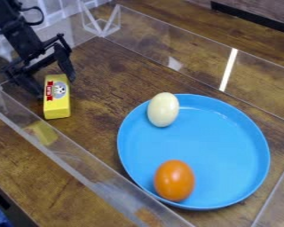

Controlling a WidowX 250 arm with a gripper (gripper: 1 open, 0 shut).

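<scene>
My dark gripper (43, 69) is at the left edge, its fingers low around the top end of a yellow box (57, 106) with a printed label. The box lies on the wooden table. I cannot tell whether the fingers touch it or how far they are closed.
A blue plate (204, 155) fills the right, with a white egg (162, 109) at its upper left rim and an orange object (174, 180) near its front. Clear barriers run along the sides. The upper middle of the table (121, 66) is clear.
</scene>
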